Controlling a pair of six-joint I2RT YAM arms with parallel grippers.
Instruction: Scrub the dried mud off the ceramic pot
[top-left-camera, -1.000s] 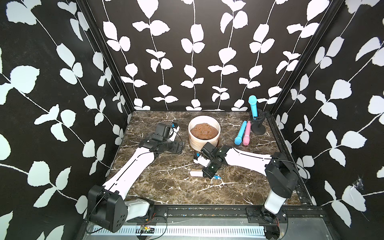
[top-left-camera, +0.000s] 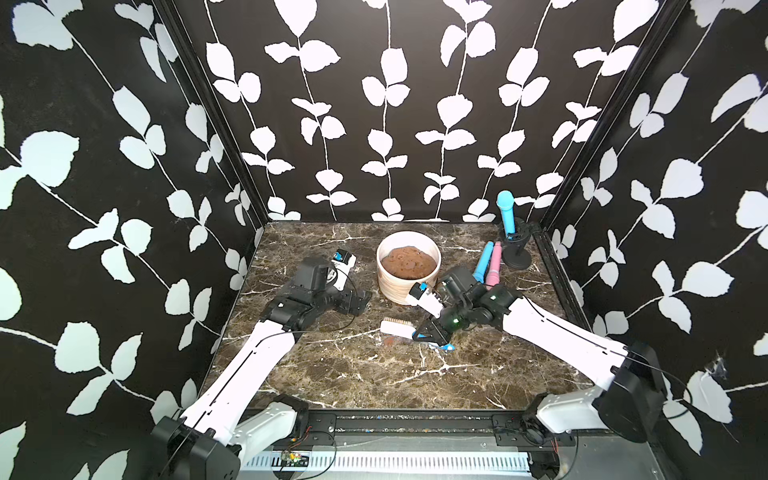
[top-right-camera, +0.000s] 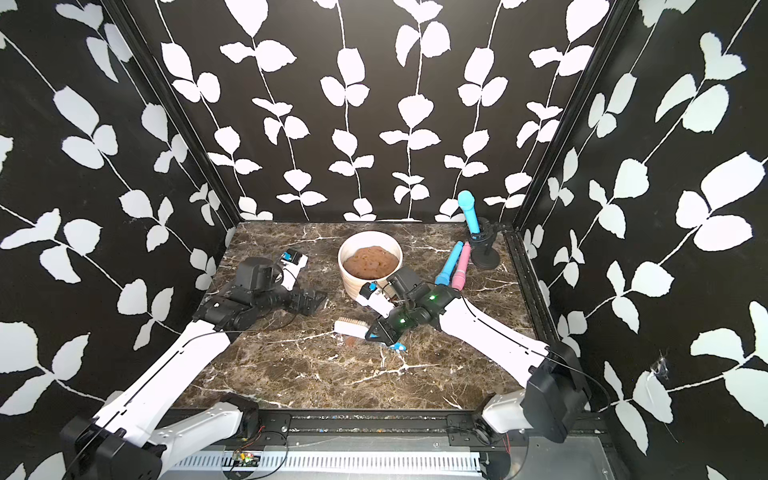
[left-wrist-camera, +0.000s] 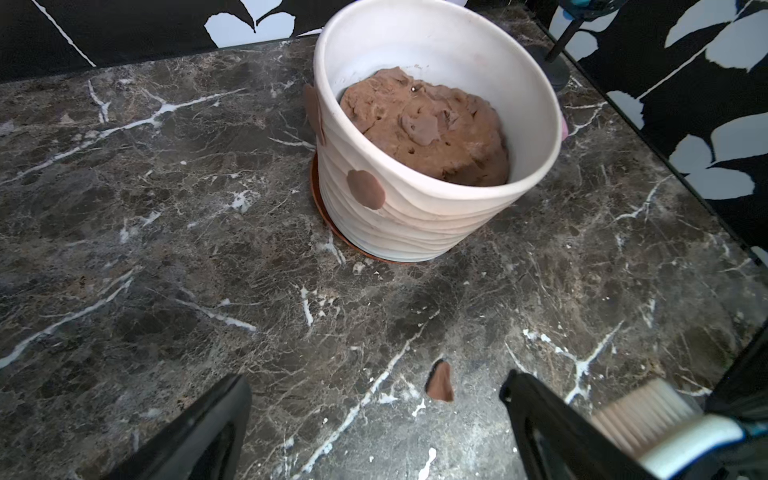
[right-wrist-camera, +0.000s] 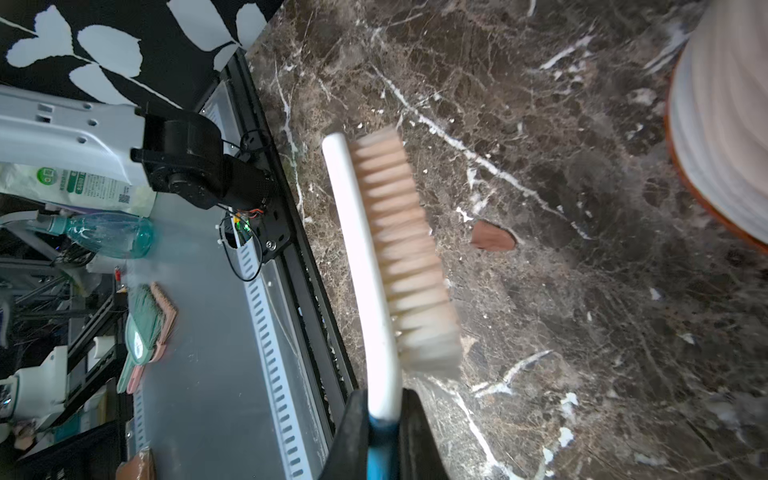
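The white ridged pot (top-left-camera: 397, 289) holds brown mud; brown patches cling to its left side in the left wrist view (left-wrist-camera: 365, 189). Left of the pot, my left gripper (top-left-camera: 353, 301) hangs open, empty, its fingers framing bare marble in its wrist view. My right gripper is shut on the blue handle of a white brush (right-wrist-camera: 356, 256), held in front of the pot with pale bristles to one side. A small brown flake (right-wrist-camera: 493, 236) lies on the marble near it.
Blue (top-left-camera: 483, 262) and pink (top-left-camera: 494, 262) microphones lie right of the pot, beside another on a black stand (top-left-camera: 517, 254). The left and front areas of the marble top (top-left-camera: 320, 376) are largely clear.
My right gripper and the brush have shifted right and up in the top left view. The left arm has drawn slightly left, its elbow swinging.
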